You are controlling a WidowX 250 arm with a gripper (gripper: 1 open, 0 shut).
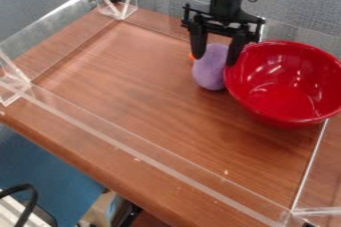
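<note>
A black gripper (214,46) hangs down from the top centre, its fingers either side of the top of a purple rounded object (208,70) that looks like a toy eggplant. A small orange piece (190,54) shows behind it, mostly hidden. Just to the right, touching or very close, a red bowl (282,87) takes up the right of the wooden table. Whether the fingers grip the purple object or are open over it is hard to tell.
Clear plastic walls (147,140) edge the table (114,82). The left and front of the table are bare. A grey wall stands behind, and a blue floor shows at lower left.
</note>
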